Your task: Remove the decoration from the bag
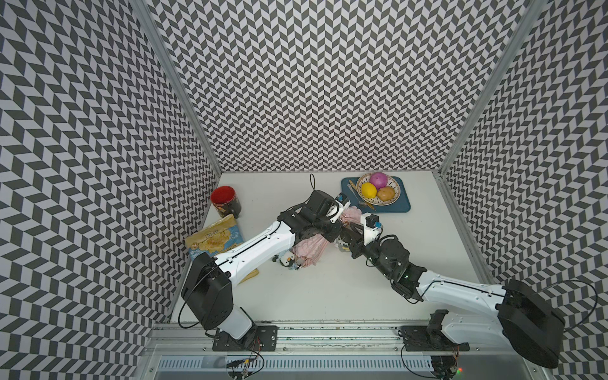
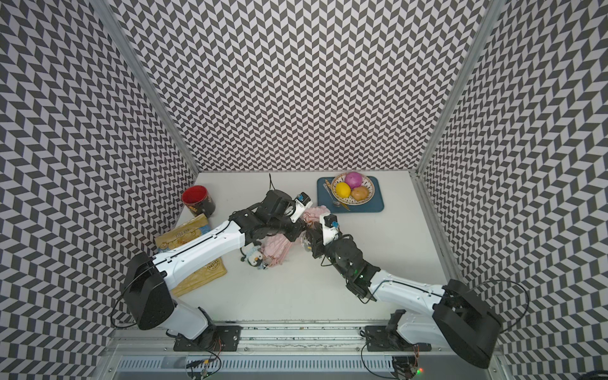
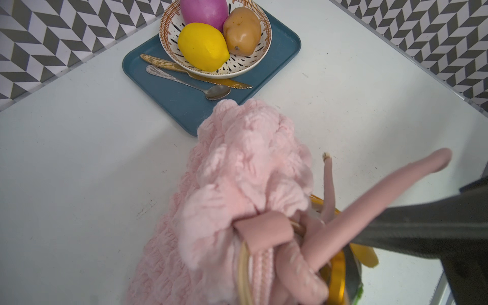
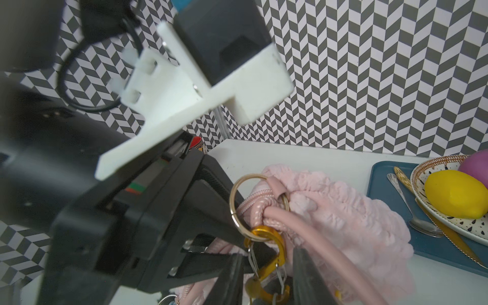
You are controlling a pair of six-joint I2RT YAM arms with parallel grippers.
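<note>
The fluffy pink bag (image 3: 244, 157) rests on the table, its strap (image 4: 325, 249) and gold ring (image 4: 234, 203) at the near end. My left gripper (image 1: 337, 233) is shut on the bag's strap end beside that ring. A gold clasp (image 4: 278, 244) hangs from the ring; the decoration below it is mostly hidden, with a yellow part (image 3: 367, 255) showing. My right gripper is part open, with one finger (image 4: 234, 277) on each side of the clasp. A small black-and-white plush figure (image 1: 287, 259) lies by the bag's left side; whether it is attached cannot be told.
A blue tray (image 3: 152, 91) holding a bowl (image 3: 249, 66) of fruit, a knife and a spoon stands behind the bag. At left are a red-and-black mug (image 1: 226, 201) and flat packages (image 1: 215, 237). The right side of the table is clear.
</note>
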